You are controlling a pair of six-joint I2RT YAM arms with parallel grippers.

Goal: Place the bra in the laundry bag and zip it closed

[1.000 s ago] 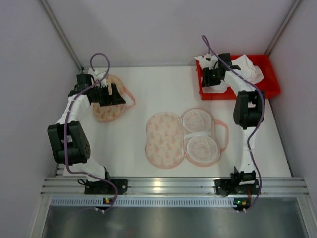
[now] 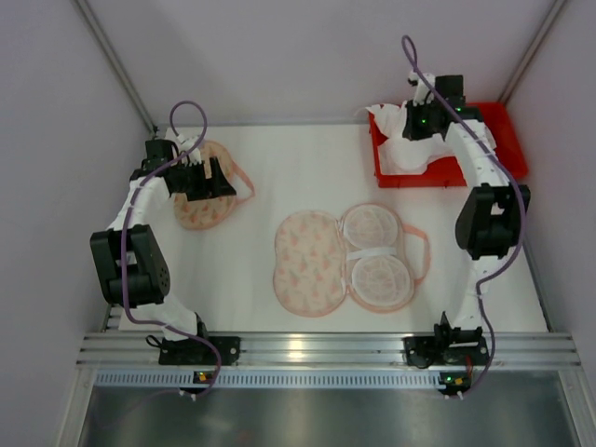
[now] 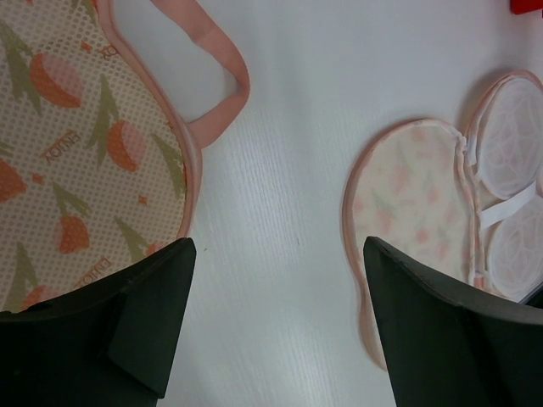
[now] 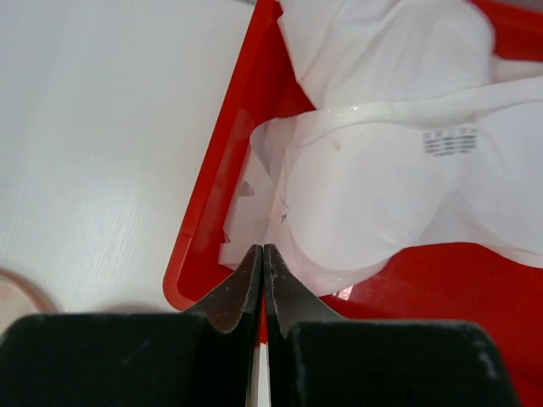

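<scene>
The white bra [image 4: 356, 186] lies crumpled in the red box [image 2: 444, 176], one end draped over the box's left rim. Above the box hangs my right gripper, its fingers pressed together with nothing between them; the bra is in front of and below them. On the table's middle lies an opened laundry bag [image 2: 309, 263], spread flat with two mesh rounds [image 2: 373, 278] showing. Another peach patterned bag [image 3: 76, 153] is at the left, beneath my left gripper, whose fingers stand wide apart and empty.
A loop strap [image 2: 417, 251] sticks out from the opened bag's right side. Bare white table [image 2: 289, 172] stretches between the left bag and the red box. Grey walls stand at the back and both sides.
The fingers of my right gripper closed at the white bra but did not catch it. My right gripper rose away up and right from the bra at the box's left part, with nothing in it. The bra stays in the box. The left arm hardly differs.
</scene>
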